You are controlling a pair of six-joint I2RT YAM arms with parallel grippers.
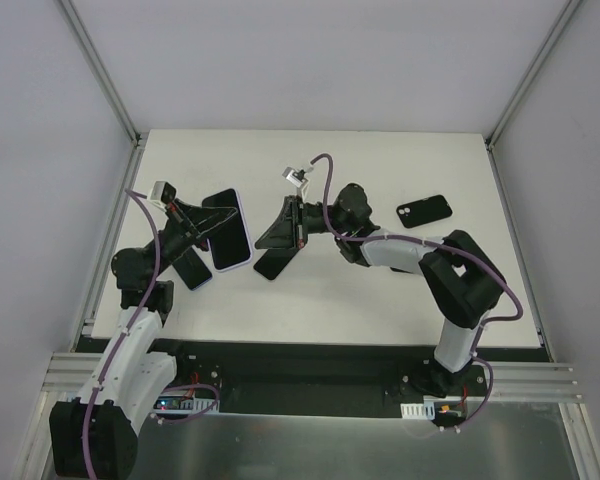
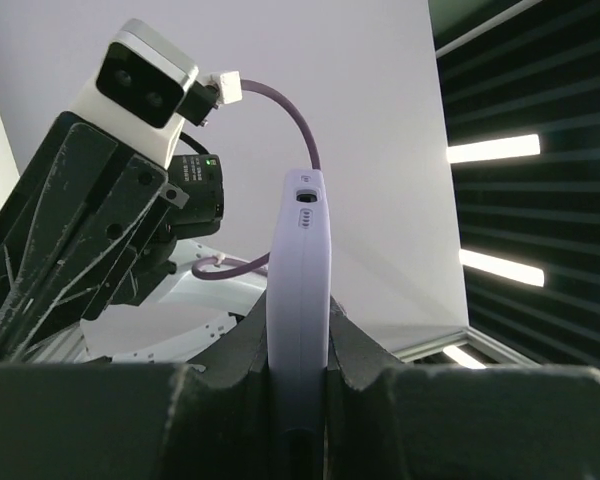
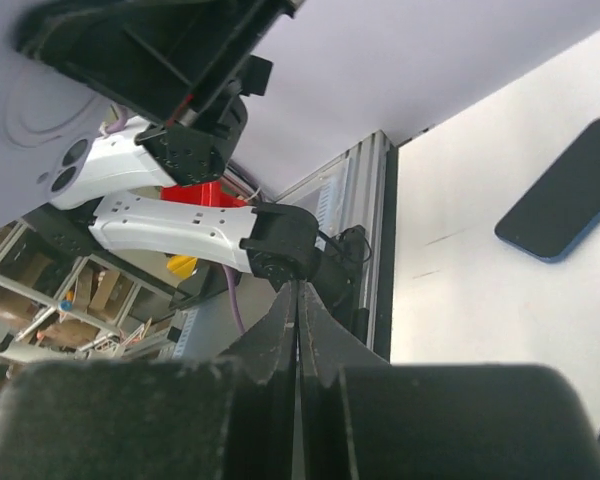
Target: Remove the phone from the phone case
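A phone in a pale lilac case is held up by my left gripper, which is shut on it; in the left wrist view the case stands edge-on between the black fingers. To its right, apart from it, my right gripper is shut, with nothing clearly showing between its fingertips. In the right wrist view the back of the held case shows at upper left, and the right gripper's fingers meet in the lower middle.
Dark phones lie on the white table: one at left, one below the right gripper, another at right, and one partly hidden behind the right arm. The table's front middle is clear.
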